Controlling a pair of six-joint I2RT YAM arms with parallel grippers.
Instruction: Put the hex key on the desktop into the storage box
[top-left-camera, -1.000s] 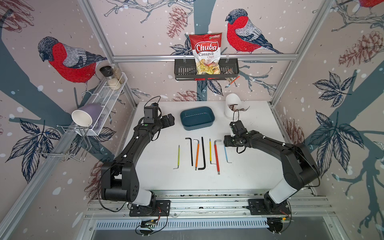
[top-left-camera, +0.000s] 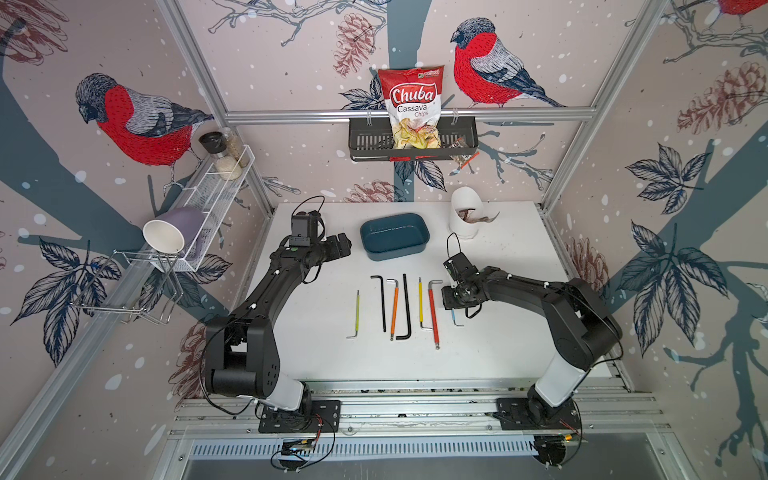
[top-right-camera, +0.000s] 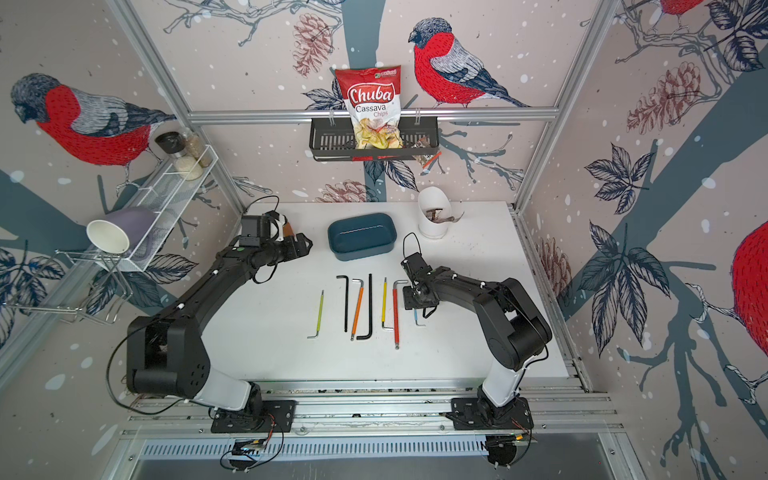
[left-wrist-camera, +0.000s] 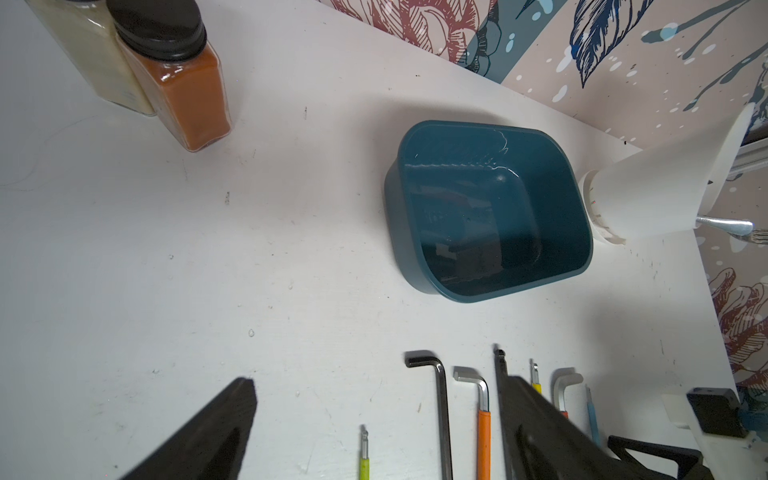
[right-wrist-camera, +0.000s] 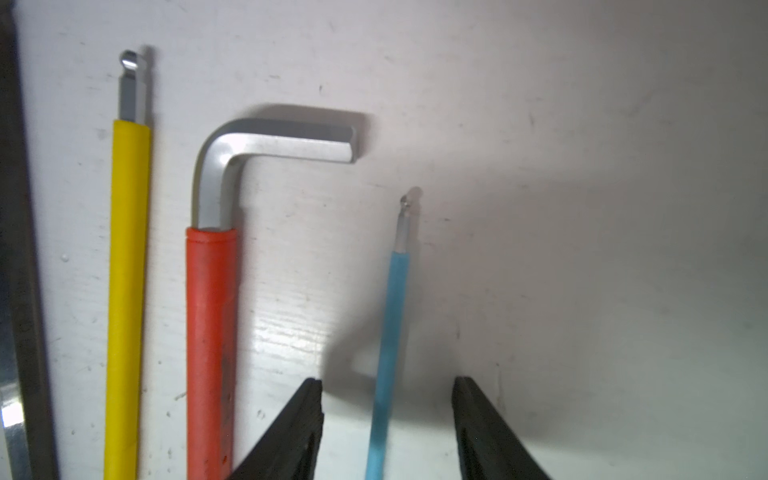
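Several hex keys lie in a row on the white desk: green (top-left-camera: 357, 312), black, orange (top-left-camera: 394, 312), yellow (right-wrist-camera: 125, 280), red (right-wrist-camera: 209, 336) and thin blue (right-wrist-camera: 389, 320). My right gripper is low over the blue key, its fingers apart on either side of it; in the top views it covers much of that key. My left gripper (top-left-camera: 342, 245) hangs open at the back left, beside the empty teal storage box (top-left-camera: 395, 250), with nothing between its fingers.
A white utensil holder (top-right-camera: 433, 224) stands right of the box. Spice jars (left-wrist-camera: 192, 104) stand behind the left gripper. A wire shelf (top-left-camera: 200, 200) and a hanging basket with chips (top-left-camera: 368, 144) are on the walls. The desk's front is clear.
My right gripper has moved down and left onto the blue hex key. The left arm has barely moved.
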